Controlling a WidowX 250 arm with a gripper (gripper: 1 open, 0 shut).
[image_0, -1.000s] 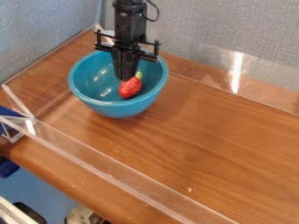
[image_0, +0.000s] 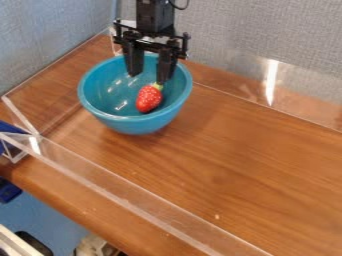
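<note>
A teal bowl (image_0: 107, 102) sits at the back left of the wooden surface, with a red strawberry (image_0: 150, 98) inside it. My black gripper (image_0: 150, 64) hangs over the rear of the bowl, above the strawberry, open with nothing between its fingers.
Clear low walls edge the wooden surface (image_0: 227, 170), with grey panels behind. A blue object (image_0: 11, 140) is at the left edge. The middle and right of the surface are clear.
My gripper has risen a little from lower in the bowl. The strawberry and bowl look almost unmoved.
</note>
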